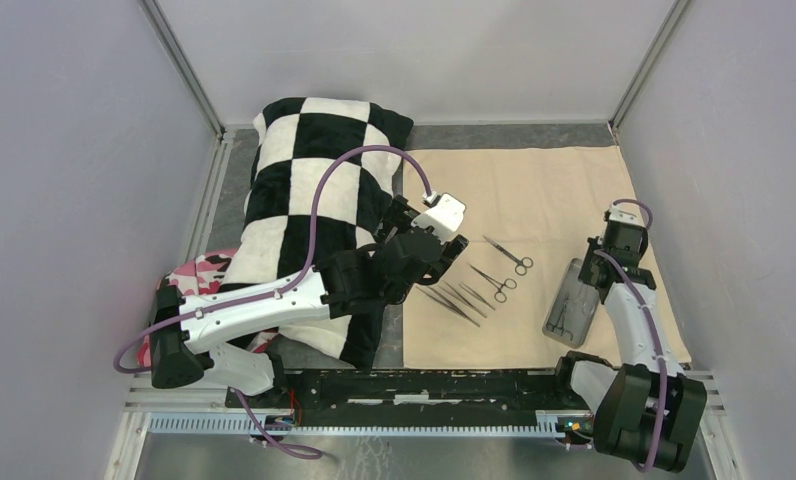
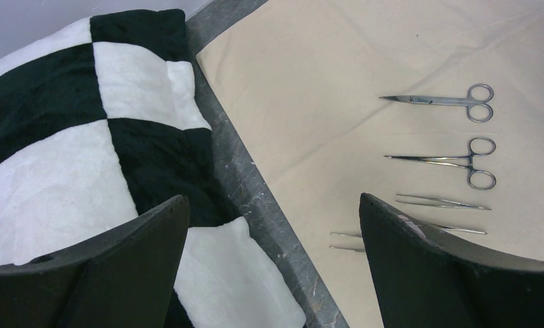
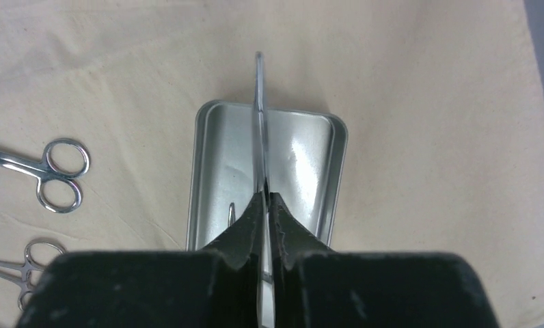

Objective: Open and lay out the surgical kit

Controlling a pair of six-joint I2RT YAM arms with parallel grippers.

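Over the steel tray [image 1: 557, 320] [image 3: 303, 157], my right gripper [image 1: 602, 262] has a slender metal instrument [image 3: 260, 89] between its close-set fingertips; other instruments lie in the tray, partly hidden by the gripper. On the cream cloth [image 1: 514, 190] [image 2: 324, 61] lie straight scissors [image 1: 509, 250] [image 2: 433, 100], a ring-handled clamp [image 1: 494, 280] [image 2: 433, 160] and several tweezer-like instruments [image 2: 447, 203] in a rough row. My left gripper [image 1: 444, 250] hangs open at the cloth's left side, nothing between its fingers.
A black-and-white checked cushion [image 1: 314, 190] [image 2: 64, 157] fills the left of the work area, with pink camouflage fabric [image 1: 194, 275] beside it. The back of the cloth is clear. Walls stand close at left, back and right.
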